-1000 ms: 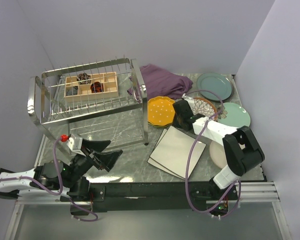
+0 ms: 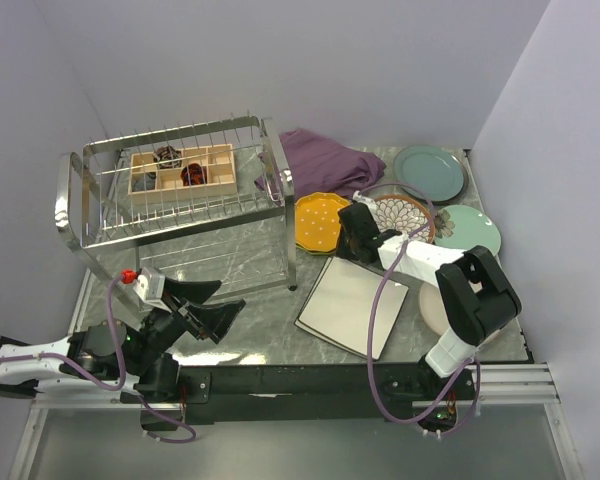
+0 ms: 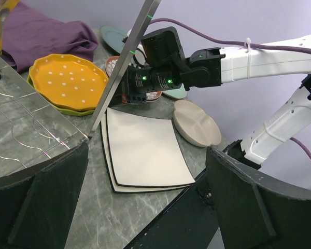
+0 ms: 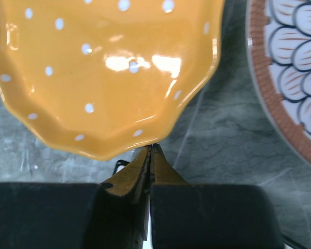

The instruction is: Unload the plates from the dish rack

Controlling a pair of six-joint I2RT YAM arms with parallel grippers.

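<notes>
Metal dish rack (image 2: 180, 240) stands at the left; no plates show in it. Two white square plates (image 2: 352, 308) lie stacked on the counter, slightly offset. Behind them a yellow dotted plate (image 2: 318, 222) rests on a similar one. My right gripper is shut, its tips at the yellow plate's near rim, with nothing visible between them; whether they touch the rim I cannot tell. From above, this right gripper (image 2: 344, 246) is at the white plates' far edge. My left gripper (image 2: 232, 297) hangs open and empty in front of the rack.
On the right are a patterned brown-rimmed plate (image 2: 402, 216), a blue-green plate (image 2: 429, 173), a pale green plate (image 2: 468, 228) and a cream dish (image 3: 196, 123). Purple cloth (image 2: 325, 168) lies behind. A wooden divided box (image 2: 223, 160) appears within the rack. Counter left of the white plates is bare.
My right gripper has shifted slightly left. The upper white plate has slid a little left too and now covers more of the lower one. The left arm stays still.
</notes>
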